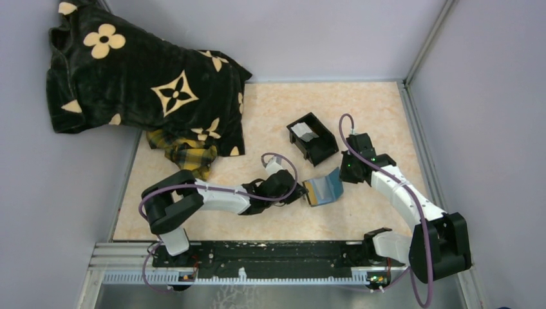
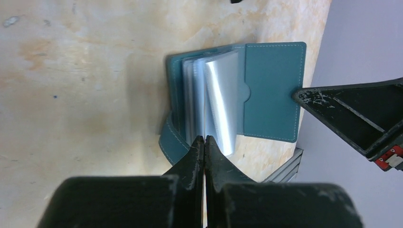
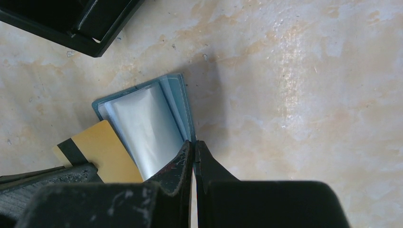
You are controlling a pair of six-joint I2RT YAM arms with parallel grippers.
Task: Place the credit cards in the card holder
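Observation:
The teal card holder point(image 1: 325, 188) lies open on the table, its clear sleeves point(image 2: 221, 95) fanned in the middle. A yellow card with a dark stripe point(image 3: 102, 145) shows at its left side in the right wrist view, partly behind my left gripper. My left gripper is shut at the sleeves' near end; whether anything thin is between its fingertips is unclear. My right gripper is shut at the holder's right edge, with no card visible between its fingers.
A black box point(image 1: 327, 149) with pale items inside stands behind the holder. A dark patterned blanket point(image 1: 135, 90) and plaid cloth point(image 1: 187, 154) fill the back left. Bare table lies in front of the holder.

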